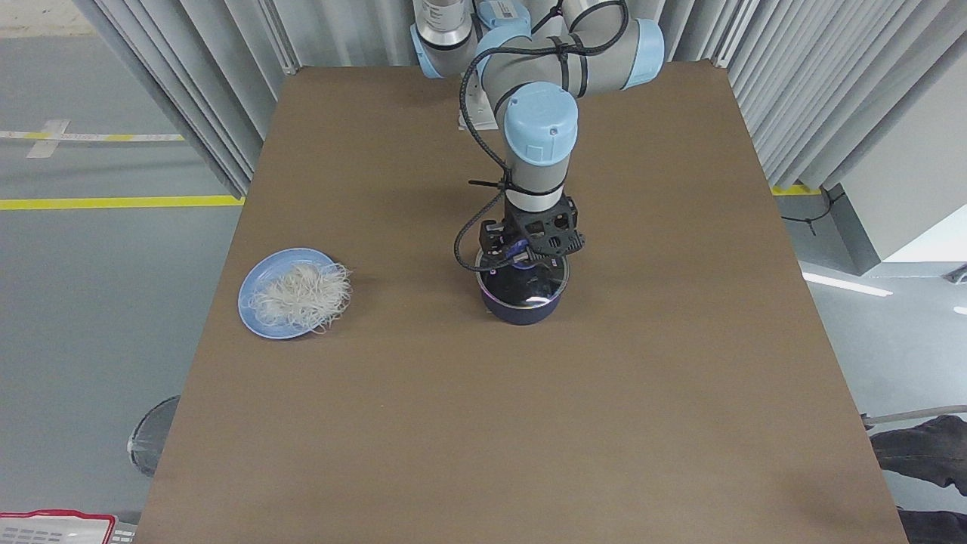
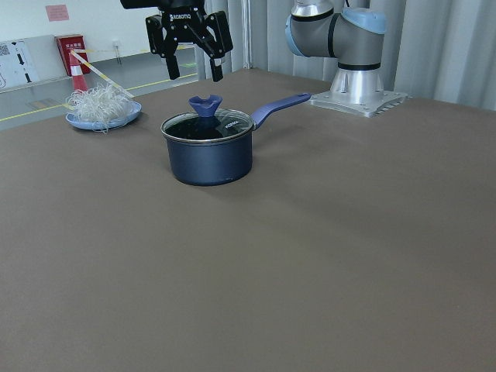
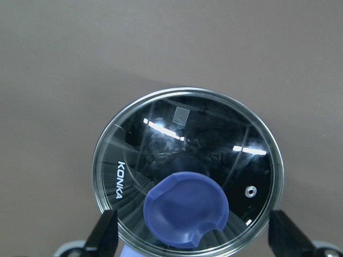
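Note:
A dark blue saucepan [image 2: 209, 159] with a glass lid [image 3: 214, 134] stands on the table, its handle [image 2: 280, 103] pointing toward the robot base. The lid has a blue knob [image 3: 186, 210], centred low between the fingers in the wrist view. My gripper [image 2: 194, 63] hangs above the pot in the left view, fingers apart and empty; in the front view it hides part of the lid. A blue plate [image 1: 256, 305] heaped with white noodle-like strands [image 1: 304, 295] lies left of the pot in the front view.
The wooden table [image 1: 508, 426] is clear around the pot and plate, with wide free room in the front and on the right. A person's legs [image 1: 920, 453] show beside the table's right edge.

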